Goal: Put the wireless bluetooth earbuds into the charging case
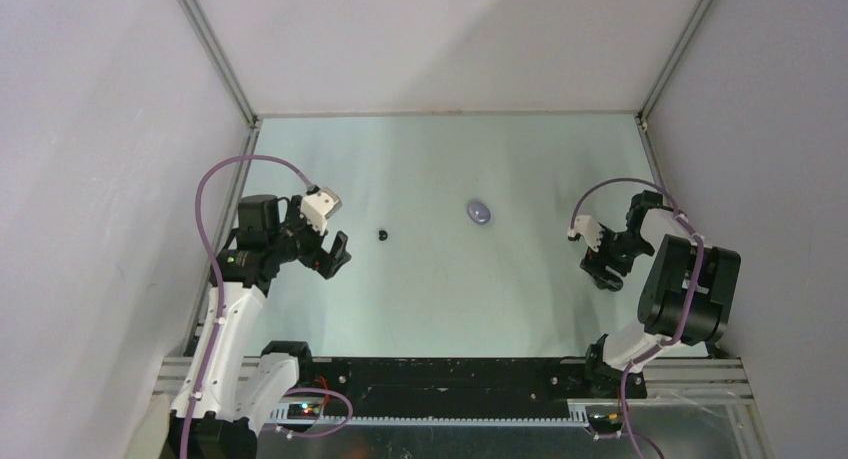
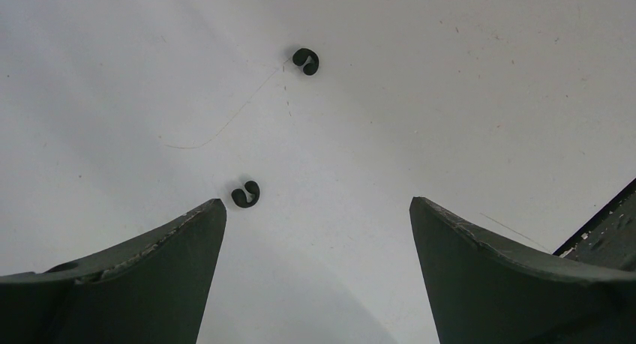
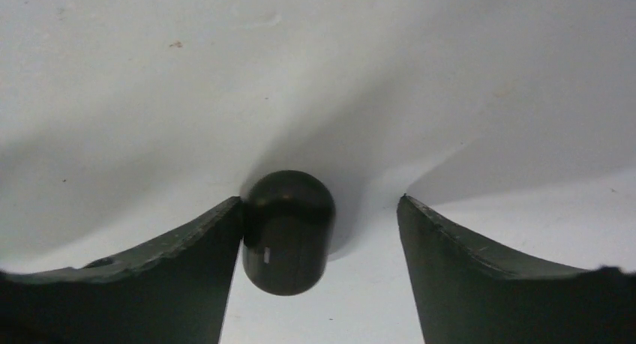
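Note:
Two small black curved earbuds, an upper one (image 2: 309, 59) and a lower one (image 2: 253, 195), lie apart on the table in the left wrist view. Only one dark earbud (image 1: 383, 235) shows in the top view. My left gripper (image 1: 337, 256) is open and empty, to the left of that earbud. At the far right, my right gripper (image 1: 603, 277) is low over the table. In the right wrist view the glossy black rounded case (image 3: 289, 235) is between its fingers. It sits against or very near the left finger (image 3: 202, 246), with a clear gap to the right one.
A lavender oval object (image 1: 479, 212) lies near the middle of the table. Broad clear surface surrounds it. Side walls stand close beyond both arms, and a dark rail (image 1: 450, 384) runs along the front edge.

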